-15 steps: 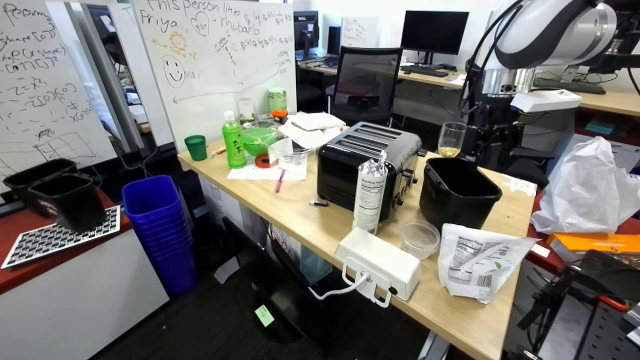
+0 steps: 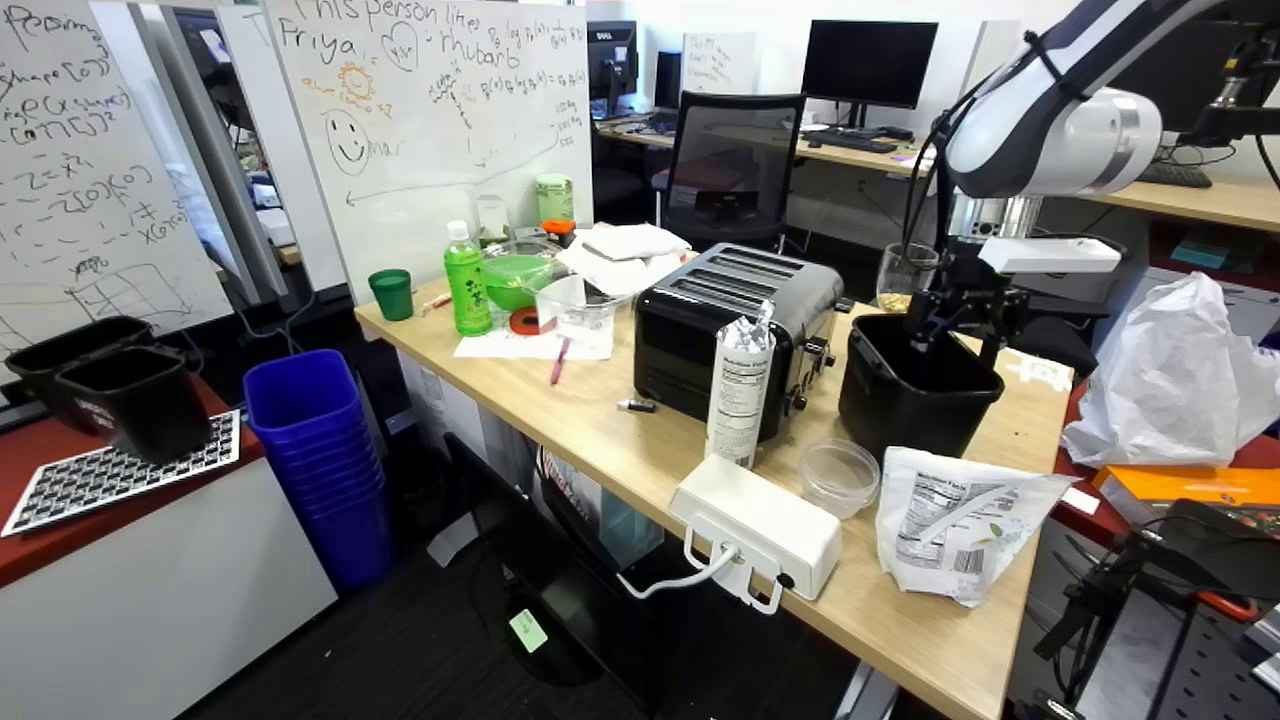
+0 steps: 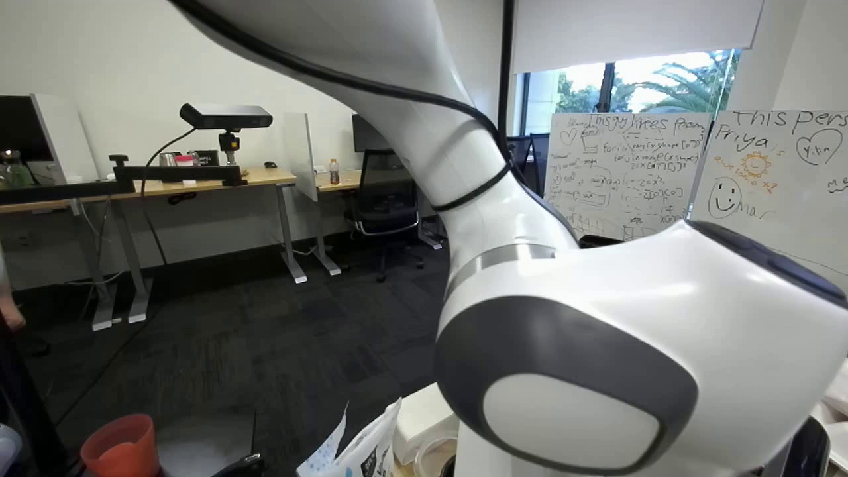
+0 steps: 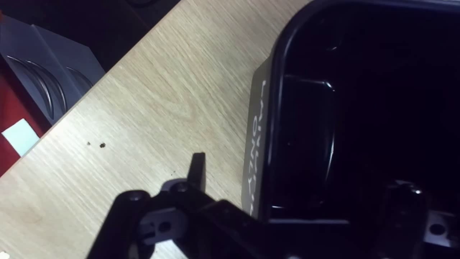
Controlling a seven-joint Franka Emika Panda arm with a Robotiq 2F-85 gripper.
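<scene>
A black bin (image 2: 918, 414) stands on the wooden table, right of the toaster and behind the white pouch. Over its right rear rim is my gripper (image 2: 960, 342), open with its fingers apart. In the wrist view the bin's rim (image 4: 274, 129) runs between the two fingers of my gripper: the left finger (image 4: 197, 170) appears over bare table outside the bin, the right one over the dark inside. How far the fingers reach below the rim is hard to tell. White lettering shows on the bin's outer wall. The bin's inside is too dark to read.
A stemmed glass (image 2: 906, 274) stands behind the bin. Close by are a black toaster (image 2: 732, 324), a foil-topped tube (image 2: 739, 396), a clear plastic tub (image 2: 837, 478), a white pouch (image 2: 966, 528) and a white box (image 2: 756, 524). Bare table lies right of the bin.
My gripper has come left and downward, from behind and right of the bin to its rim, with one finger now over the opening. The bin has not moved.
</scene>
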